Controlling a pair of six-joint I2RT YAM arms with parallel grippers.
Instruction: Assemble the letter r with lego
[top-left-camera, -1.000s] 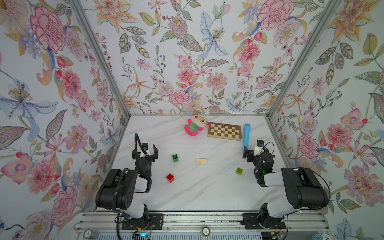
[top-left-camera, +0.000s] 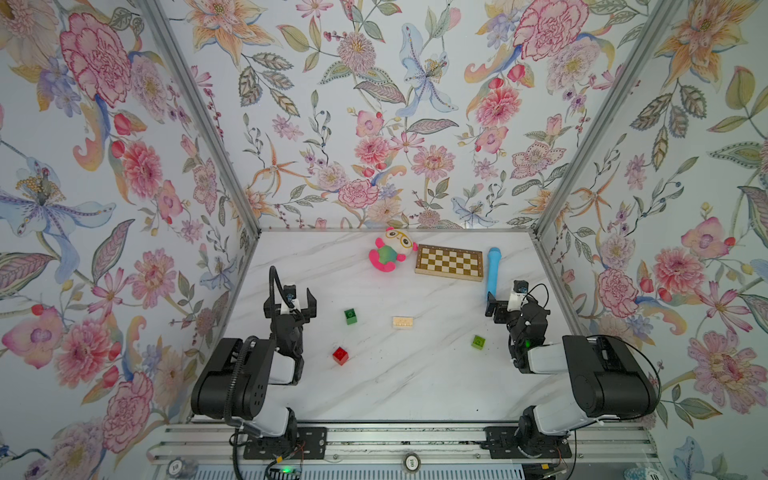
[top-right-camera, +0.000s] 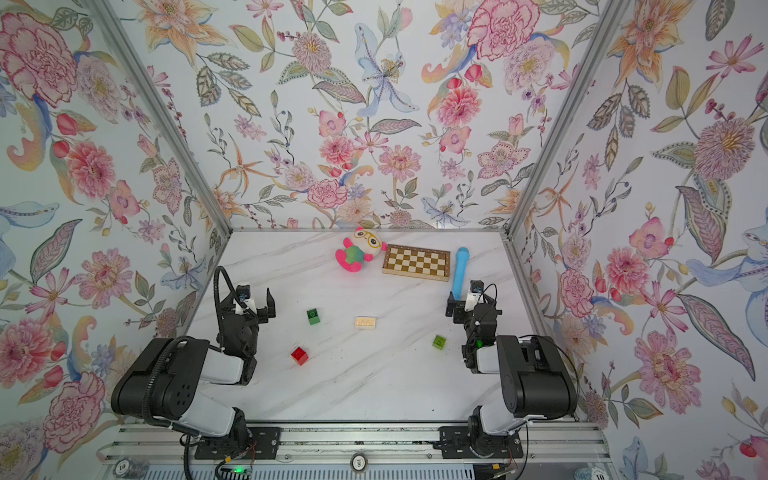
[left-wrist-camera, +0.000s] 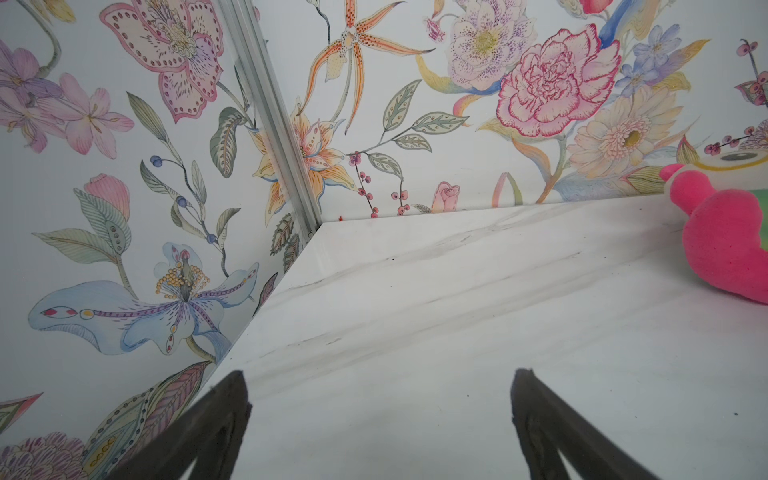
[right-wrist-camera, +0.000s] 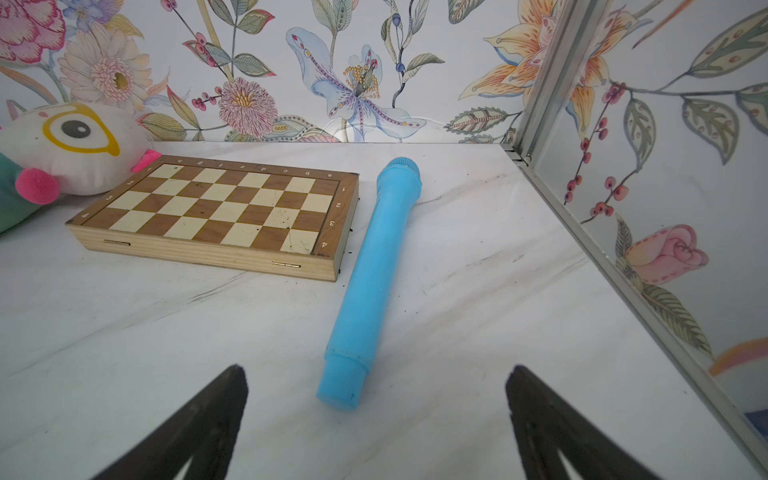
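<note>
Separate lego pieces lie on the table: a dark green block, a red block turned at an angle, a beige longer brick near the middle, and a lime green block to the right. Left of the green and red blocks, my left gripper is open and empty, fingers wide apart. My right gripper also stands open and empty, to the right of the lime block and a little farther back. Neither wrist view shows any of the blocks.
Along the back sit a pink plush toy, a wooden chessboard box and a blue microphone-shaped object, whose near end lies ahead of my right gripper. Bare tabletop spreads around the bricks and along the front.
</note>
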